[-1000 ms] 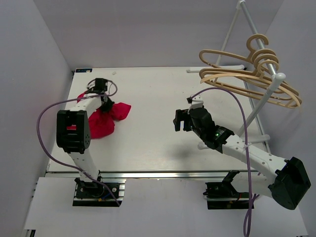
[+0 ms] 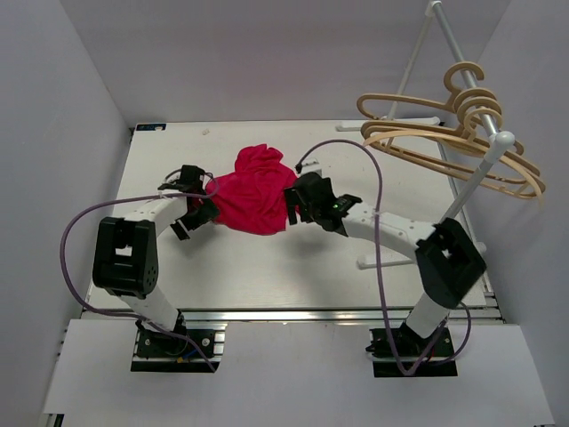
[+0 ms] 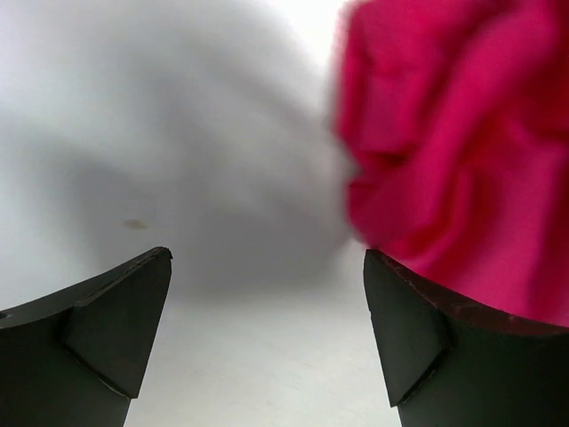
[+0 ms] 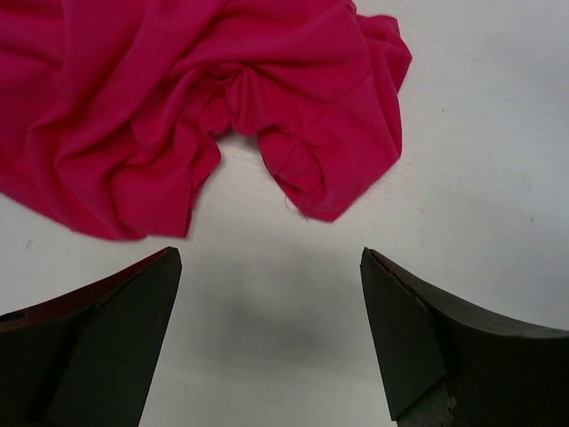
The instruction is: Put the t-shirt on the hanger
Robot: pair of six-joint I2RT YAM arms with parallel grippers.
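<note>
Crumpled on the white table, the red t-shirt [image 2: 258, 197] lies between my two arms in the top view. At its left edge is my left gripper [image 2: 180, 229], open; the left wrist view shows bare table between its fingers and the shirt's folds [image 3: 453, 133] beside the right finger. My right gripper [image 2: 296, 213] is by the shirt's right edge, open too. In the right wrist view a bunched red edge [image 4: 329, 169] lies just beyond its fingertips, with only table between them. Several wooden hangers [image 2: 427, 129] hang on the rack at the right.
A white rack [image 2: 484, 173] stands at the table's right side, its feet reaching onto the tabletop near the right arm. The table's front part [image 2: 267, 285] and back left are clear.
The shirt was at the left with my left gripper over it, and is now at the table's middle. That gripper has since come toward the front, while the right one has come left to the shirt.
</note>
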